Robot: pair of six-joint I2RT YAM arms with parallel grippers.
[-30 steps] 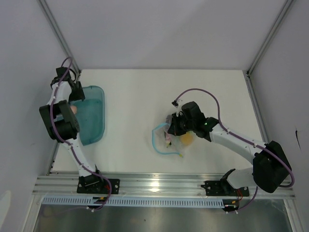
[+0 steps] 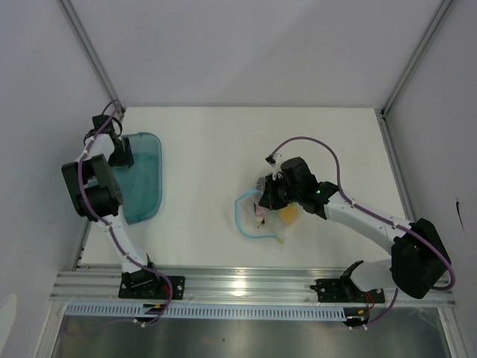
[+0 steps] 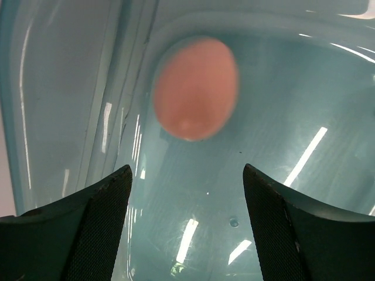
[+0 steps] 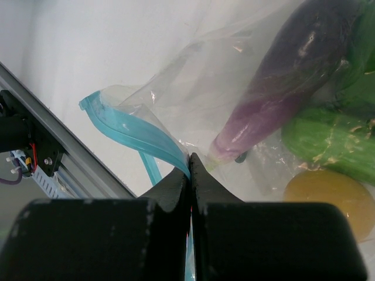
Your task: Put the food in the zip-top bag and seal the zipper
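My left gripper hangs open over the teal bin (image 2: 149,186) at the far left. Ahead of its fingers, in the left wrist view, a pink oval food item (image 3: 195,88) lies in the bin. My right gripper is shut on the blue zipper edge of the clear bag (image 4: 126,126). The bag holds a purple eggplant (image 4: 275,88), green items (image 4: 322,140) and a yellow-orange round item (image 4: 331,205), partly hidden by the right arm in the top view.
The white table (image 2: 209,149) is clear between the bin and the bag. Metal rails and walls border it.
My left gripper has moved toward the front within the bin area, now hiding the pink item in the top view. The right arm and bag look unchanged.
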